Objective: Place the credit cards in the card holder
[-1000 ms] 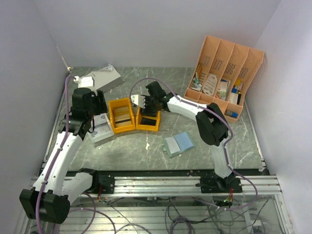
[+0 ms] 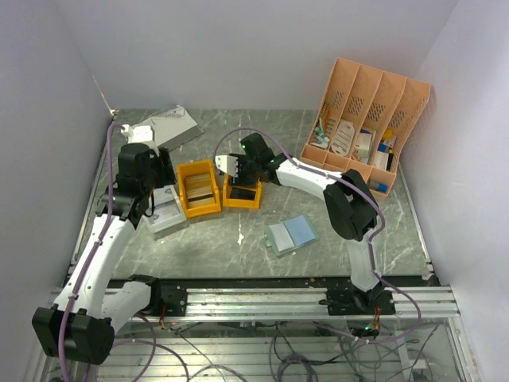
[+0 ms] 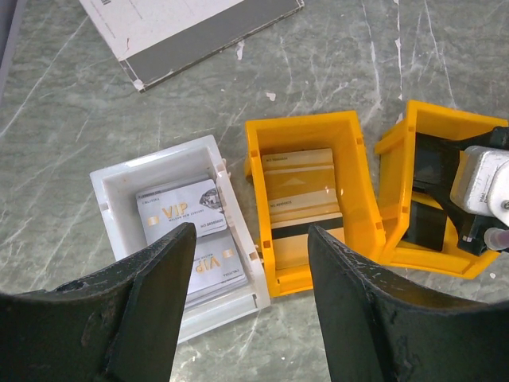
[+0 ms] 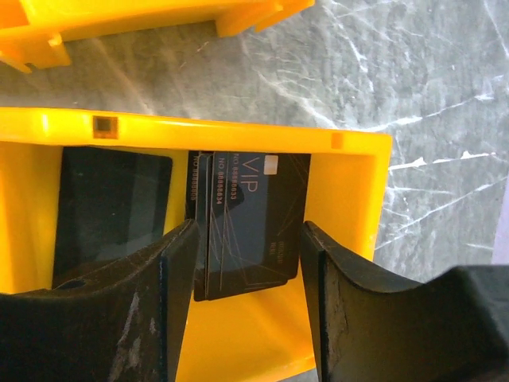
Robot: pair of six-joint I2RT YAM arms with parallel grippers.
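Black VIP cards lean together in one half of the right yellow box. My right gripper is open over them, one finger on either side of the stack, from the viewpoint of its wrist camera. More black cards lie in the box's other half. Above the white box and the middle yellow box, my left gripper stands open and empty. Silver VIP cards fill the white box; gold-coloured cards lie in the middle one. The open blue-and-grey card holder rests on the table, front right of the boxes.
An orange rack with assorted items stands at the back right. A flat white-and-grey box lies at the back left. Bare table surrounds the card holder, with free room toward the front.
My right arm has shifted very slightly to the right, and the right yellow box has turned a little straighter. The left arm looks unmoved.
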